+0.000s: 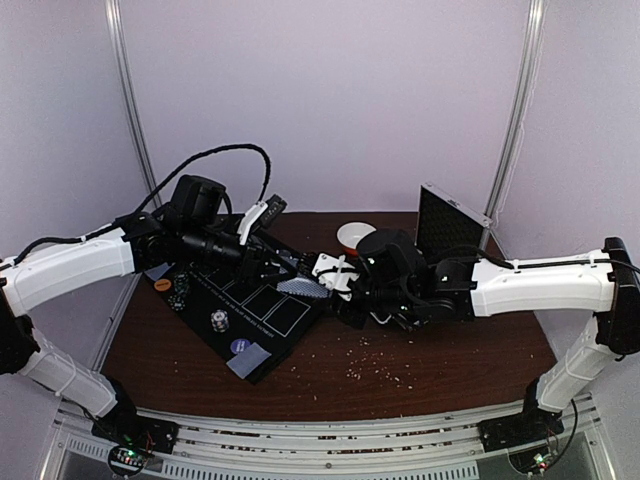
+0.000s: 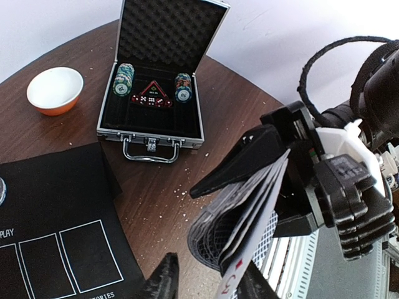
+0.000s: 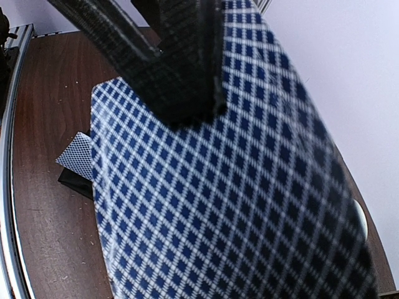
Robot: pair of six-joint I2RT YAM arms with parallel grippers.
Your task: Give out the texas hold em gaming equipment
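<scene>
Above the black mat (image 1: pixel 265 325), my right gripper (image 1: pixel 328 272) is shut on a small fanned stack of playing cards (image 2: pixel 249 208). The cards' blue-and-white checked backs (image 3: pixel 212 205) fill much of the right wrist view. Facing it, my left gripper stands part open, with the near edge of one card, red marks showing, between its fingers and close to the right-hand one. Whether that finger touches the card I cannot tell. Another card (image 1: pixel 249 360) lies on the mat's front corner.
Chip stacks (image 1: pixel 219 321) and a purple disc (image 1: pixel 239 345) rest on the mat. An open metal case (image 2: pixel 149 118) holds chips and red dice. Behind the mat is a white-and-orange bowl (image 2: pixel 56 90). The front right of the table is bare apart from small specks.
</scene>
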